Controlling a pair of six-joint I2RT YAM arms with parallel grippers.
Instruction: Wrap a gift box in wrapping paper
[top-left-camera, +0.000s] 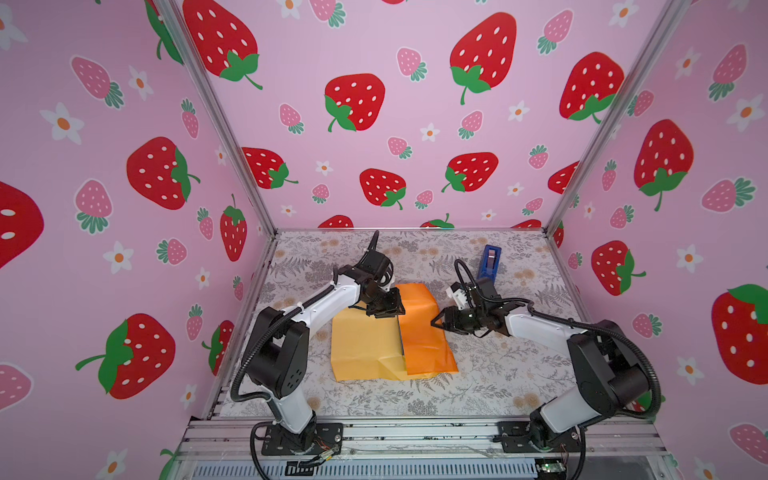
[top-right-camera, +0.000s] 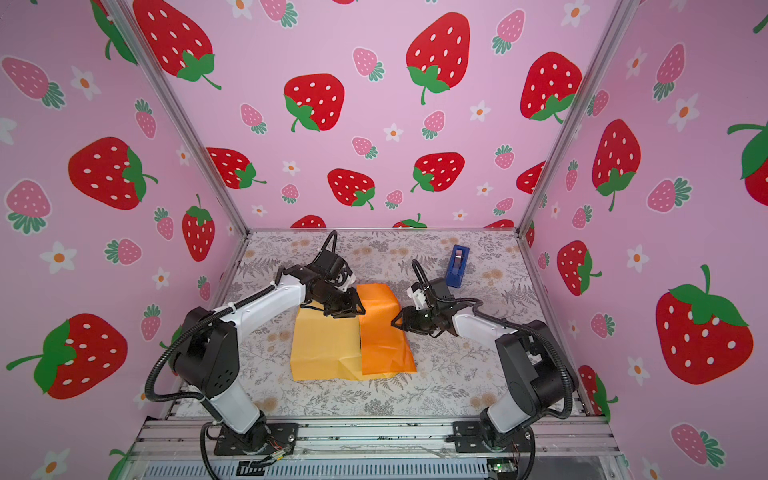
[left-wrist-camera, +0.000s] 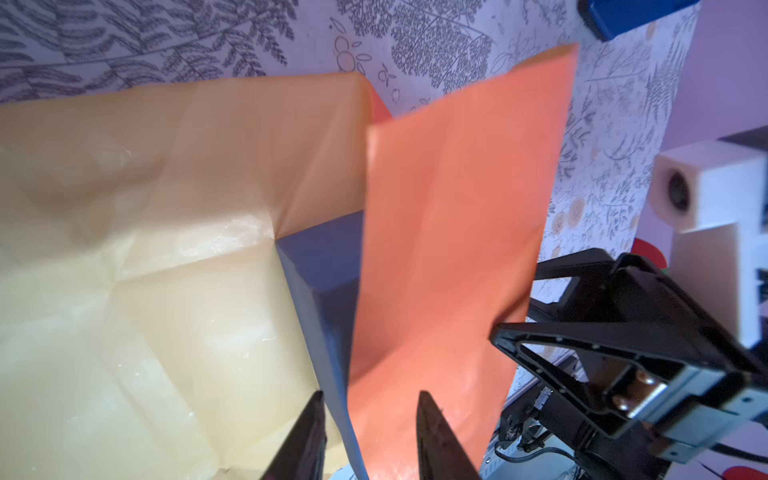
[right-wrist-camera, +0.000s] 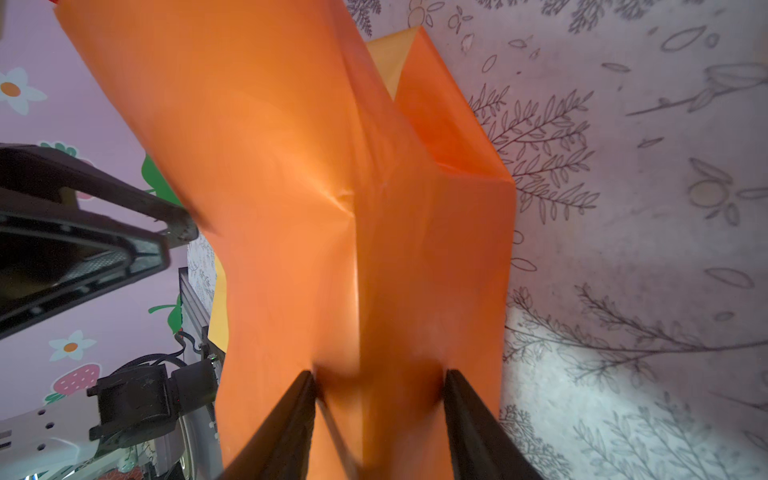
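Yellow wrapping paper (top-left-camera: 364, 340) lies spread on the table, its orange side (top-left-camera: 424, 340) folded up over the right part of a dark blue box (left-wrist-camera: 324, 256). Most of the box is hidden; a strip of its top and left side shows in the left wrist view. My left gripper is over the flap's left edge with its fingers apart; whether they touch the paper is unclear. On the box's right side, my right gripper stands open against or just above the orange paper, around its long crease.
A blue tape dispenser (top-left-camera: 490, 262) with a roll of tape in it lies at the back right. Bare patterned table (top-left-camera: 512, 364) stretches right of the box and in front. Both grippers are close together over the box.
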